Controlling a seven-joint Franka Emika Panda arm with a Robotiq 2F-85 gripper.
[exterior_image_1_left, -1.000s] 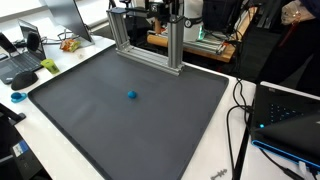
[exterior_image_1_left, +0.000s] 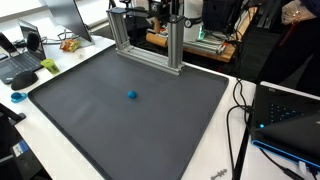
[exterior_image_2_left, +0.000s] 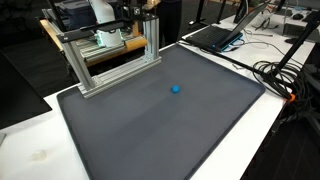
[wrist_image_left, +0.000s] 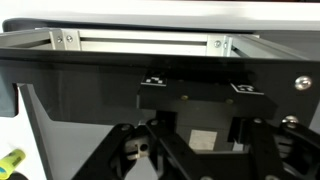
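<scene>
In the wrist view, my gripper is shut with its fingers on either side of a black block (wrist_image_left: 203, 98). The block stands out from a long black bar (wrist_image_left: 80, 90) that crosses the whole picture. How tightly the fingers sit against it is too dark to tell. Behind the bar shows a pale metal frame (wrist_image_left: 140, 46). On the dark grey board (exterior_image_1_left: 115, 125) lies a small blue round piece (exterior_image_1_left: 132, 95), also visible in the second exterior view as a blue spot (exterior_image_2_left: 175, 89). The gripper is hard to make out in both exterior views.
An upright silver metal frame (exterior_image_2_left: 120, 72) stands at the board's edge. Beside the board are a laptop (exterior_image_2_left: 222, 36) and loose cables (exterior_image_2_left: 278, 78). A yellow-green item (exterior_image_1_left: 49, 66) rests on the far left. Most of the board is clear.
</scene>
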